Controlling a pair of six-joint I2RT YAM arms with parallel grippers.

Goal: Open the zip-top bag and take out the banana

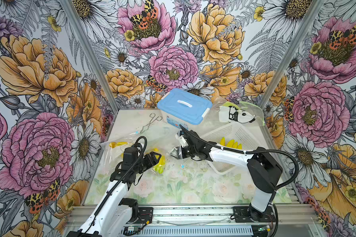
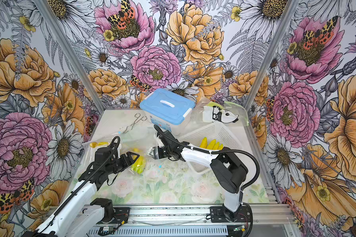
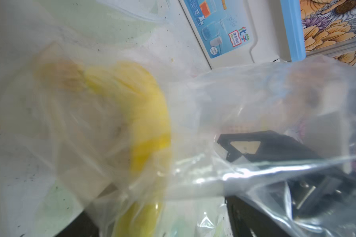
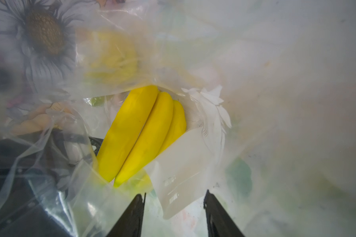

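Observation:
The clear zip top bag lies at the left-middle of the table, its film raised and spread between both arms. Yellow bananas show in the right wrist view beside a white label; a blurred banana appears behind film in the left wrist view. From above, my left gripper covers part of the bananas. It is open, with film stretched across its view. My right gripper is partly open, fingers apart and no banana between them. Crumpled film surrounds its tip in the top views; whether it touches cannot be told.
A white basket with several bananas stands beneath the right arm. Behind are a blue-lidded box, metal tongs and a panda bag. Another clear bag lies at left. The front middle of the table is clear.

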